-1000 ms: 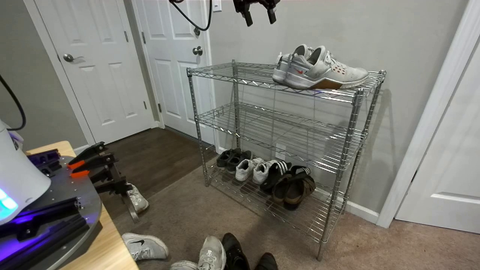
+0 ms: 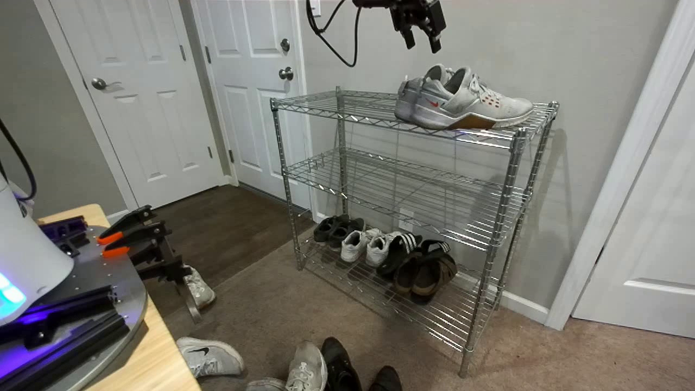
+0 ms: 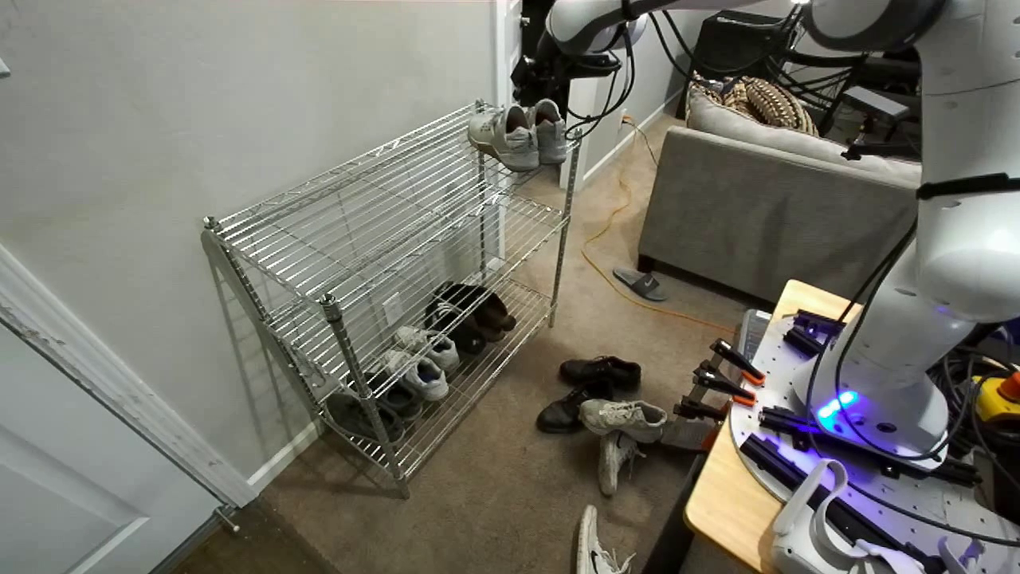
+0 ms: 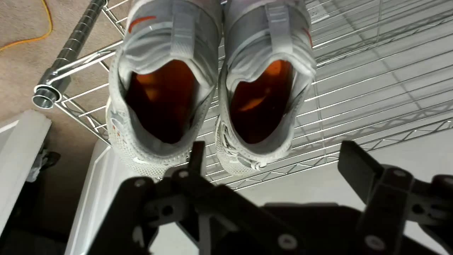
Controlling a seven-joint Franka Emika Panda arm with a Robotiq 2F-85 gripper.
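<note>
Side by side on the rack's top shelf stands a pair of light grey sneakers with orange insoles: a front sneaker (image 2: 479,101) and a rear sneaker (image 2: 409,94) partly hidden behind it. Both openings show in the wrist view, the left sneaker (image 4: 163,97) and the right sneaker (image 4: 263,97). Above their heels hangs my black gripper (image 2: 422,46), open and clear of the shoes. Its fingers are wide apart in the wrist view, with nothing held between them. The wire shoe rack (image 3: 363,229) has a bare middle shelf and a wide empty stretch on top.
Several shoes line the bottom shelf, among them white sneakers (image 2: 365,244) and brown shoes (image 2: 427,277). Loose on the carpet lie black shoes (image 3: 600,371), white sneakers (image 3: 621,421) and a grey slide (image 3: 638,283). The wall (image 2: 554,58) runs close behind the rack.
My gripper has moved right and somewhat lower in exterior view 1, from left of the sneakers to over their heels. It is open in both frames; the shoes and rack have stayed put.
</note>
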